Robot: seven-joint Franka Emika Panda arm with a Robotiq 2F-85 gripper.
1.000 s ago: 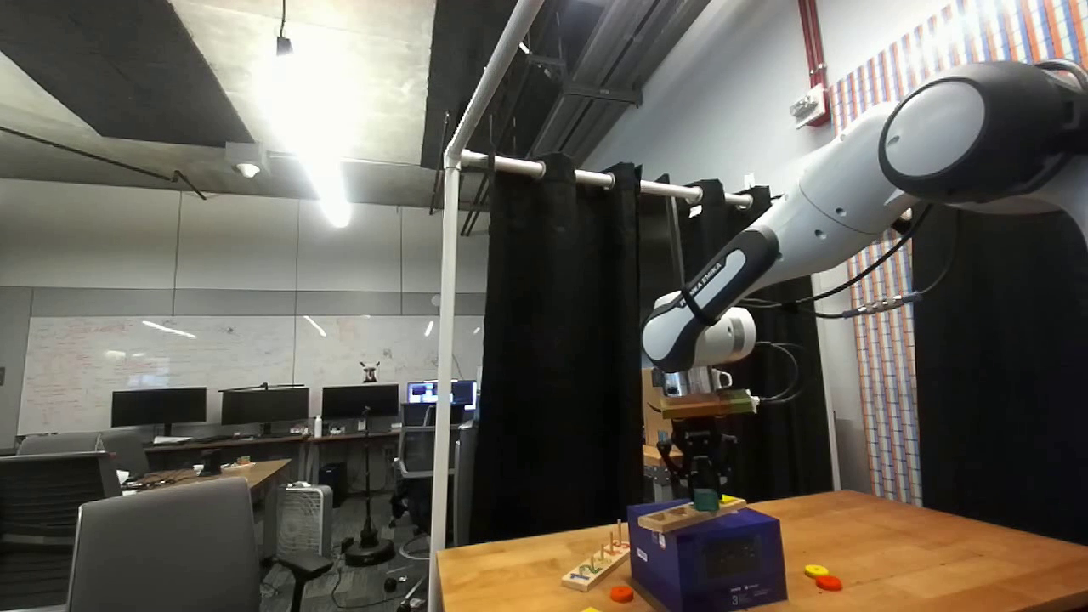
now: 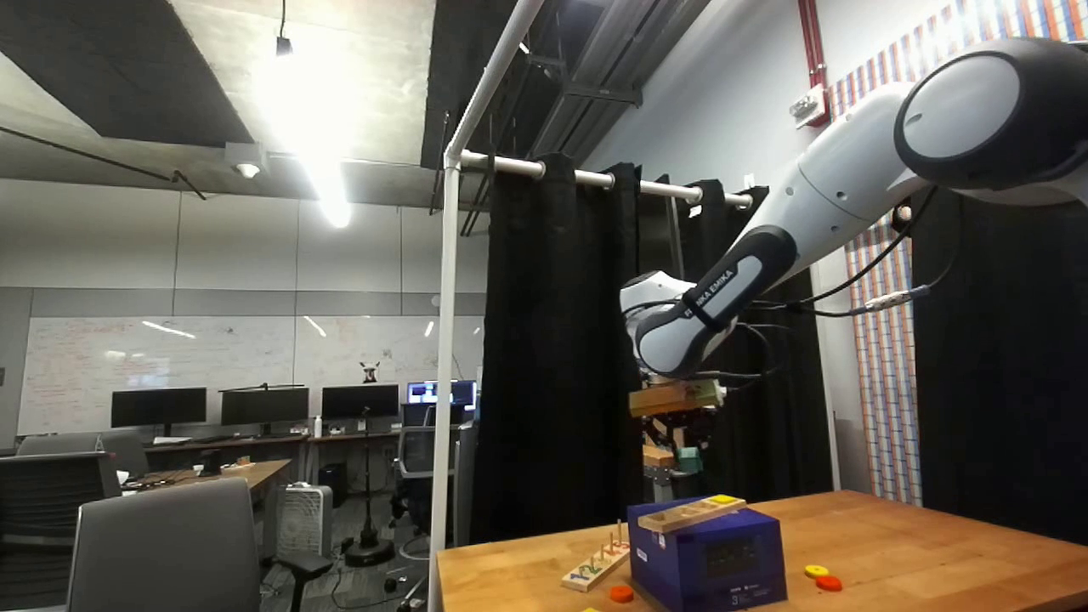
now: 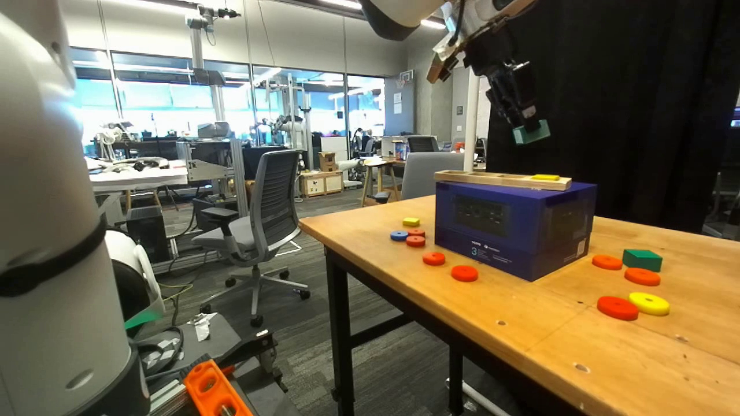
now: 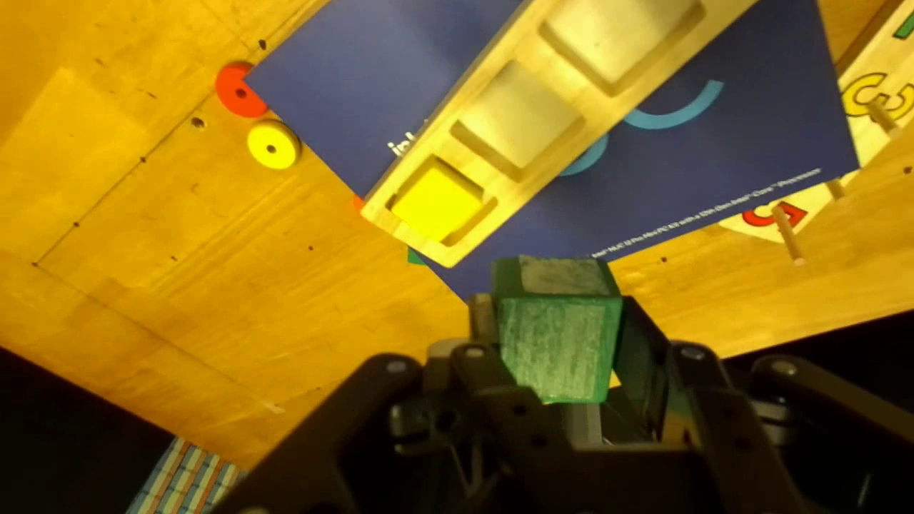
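Observation:
My gripper is shut on a green block (image 4: 558, 347), whose sides are pressed between the two fingers. In exterior view 2 the same green block (image 3: 532, 132) hangs in the air, tilted, above the far side of a blue box. On top of that blue box (image 3: 485, 225) lies a long wooden tray (image 4: 514, 120) with square recesses. A yellow block (image 4: 438, 201) sits in the tray's end recess; the other recesses that show are empty. The held block is apart from tray and box.
Beside the box lies a numbered peg board (image 2: 597, 566). Red discs (image 3: 465, 273), a yellow disc (image 3: 649, 303), a blue disc (image 3: 399, 236) and another green block (image 3: 642, 260) are scattered around the box. The right of the table (image 2: 949, 541) is mostly clear.
The gripper has risen from just over the tray and tilted, carrying the green block up and slightly left in exterior view 1. Tray and box have not moved.

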